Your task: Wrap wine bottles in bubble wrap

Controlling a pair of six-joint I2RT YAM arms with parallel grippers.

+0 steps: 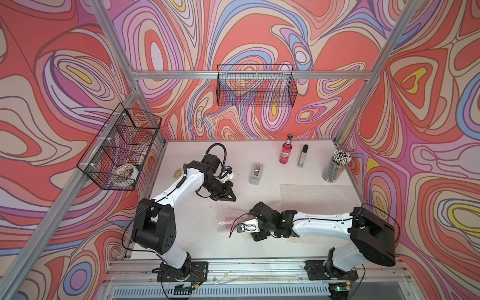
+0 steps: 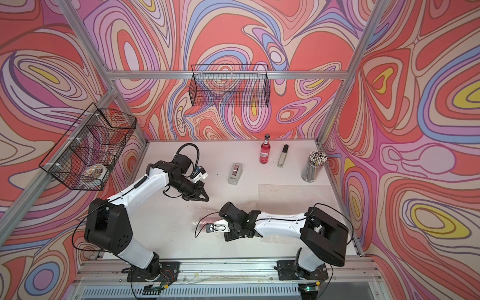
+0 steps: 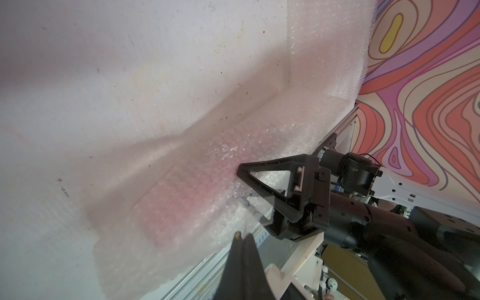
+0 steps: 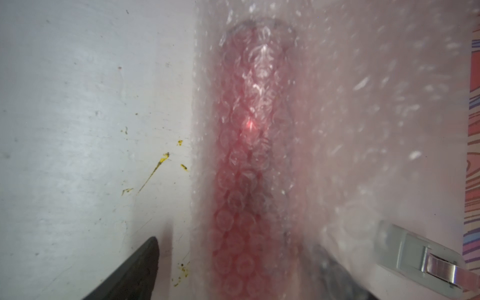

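A pink bottle lies on its side under bubble wrap at the front middle of the table, seen through the film in both wrist views. My right gripper is low over this bottle, fingers apart on either side of it in the right wrist view, the far finger blurred behind plastic. My left gripper hangs behind the bottle to the left, shut, with nothing visible between its fingertips. A second pink bottle stands upright at the back right.
A tape dispenser, a dark-capped cutter and a steel cup of sticks stand farther back. Wire baskets hang on the back and left walls. The table's left part is clear.
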